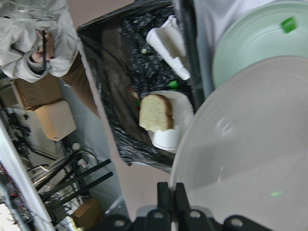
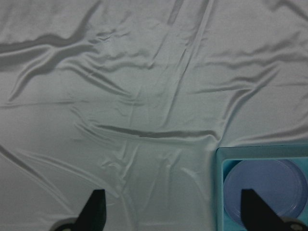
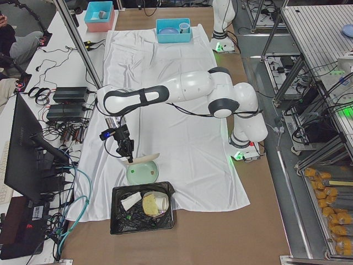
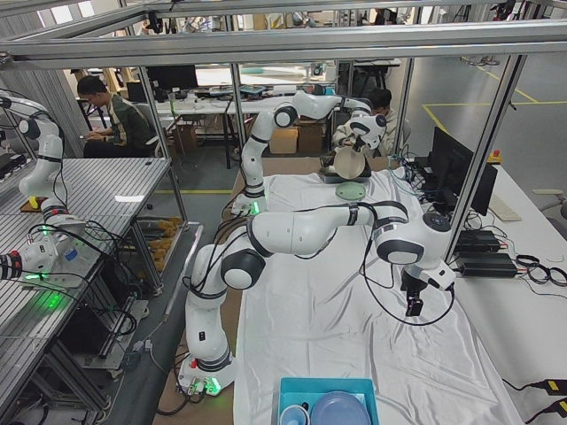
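My left gripper is shut on a cream plate (image 1: pixel 245 139), held above the green plate (image 3: pixel 142 173), which has small green bits on it. The black-lined bin (image 3: pixel 122 222) stands beside them, holding a bread slice (image 1: pixel 153 111), a crumpled white paper (image 1: pixel 165 43) and a white container (image 1: pixel 171 137). My right gripper stands open over the white cloth at the other end, with nothing seen between its fingers; it also shows in the right camera view.
A blue tub (image 3: pixel 174 37) with a blue plate (image 2: pixel 264 187) and a cup (image 3: pixel 183 27) sits at the far end of the cloth (image 3: pixel 165 121). The middle cloth is clear. A monitor and cables line one side.
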